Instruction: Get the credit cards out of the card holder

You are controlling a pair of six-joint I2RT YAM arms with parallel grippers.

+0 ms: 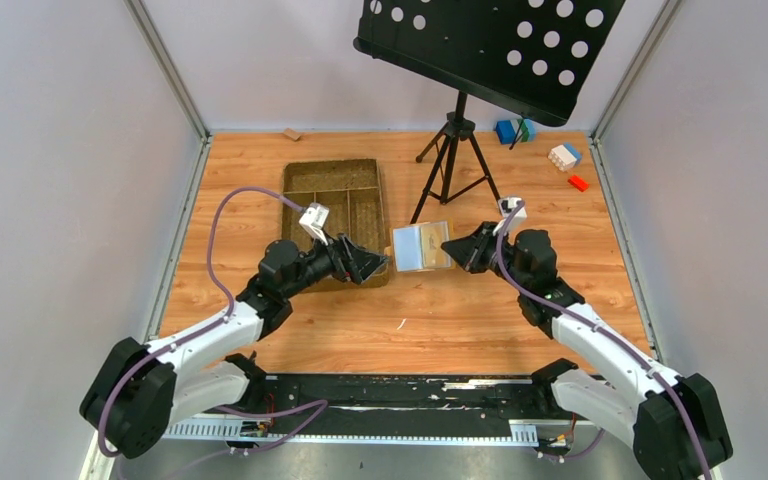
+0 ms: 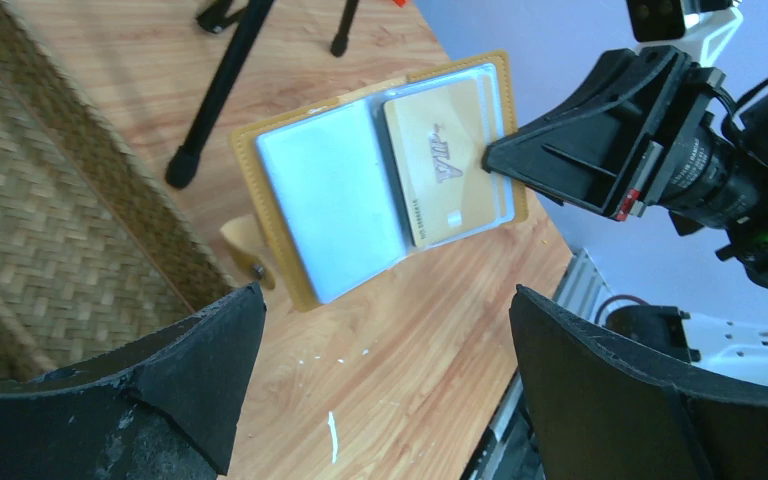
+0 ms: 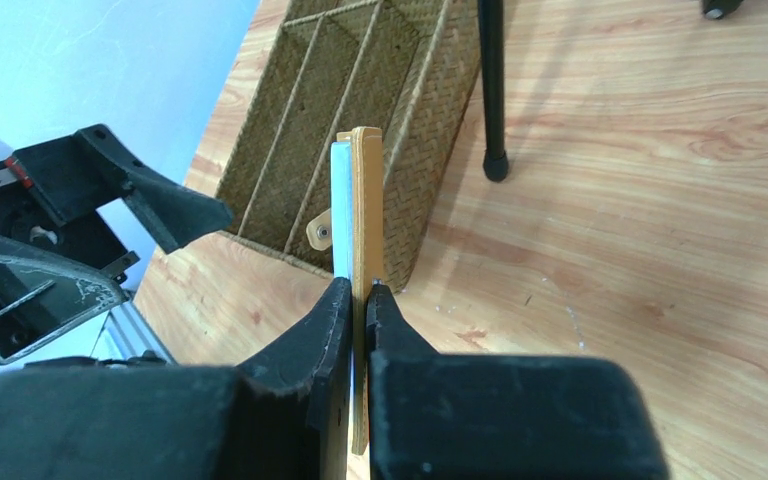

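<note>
My right gripper [image 1: 451, 249] is shut on one side of the tan card holder [image 2: 243, 137], which hangs in the air between the two arms. Inside the holder show a light blue card [image 2: 332, 192] and a tan card [image 2: 443, 160]. In the right wrist view the card holder [image 3: 370, 200] appears edge-on, pinched between the fingertips, its strap tab [image 3: 320, 231] sticking out to the left. Across from it, over the front of the basket, my left gripper [image 1: 382, 262] stands open with nothing between its fingers, a little short of the holder's light blue side.
A woven basket [image 1: 380, 195] with compartments sits behind and under the left gripper. The black stand's leg [image 1: 431, 186] rises behind the holder. Colored blocks [image 1: 579, 183] lie at the back right. Clear table lies in front.
</note>
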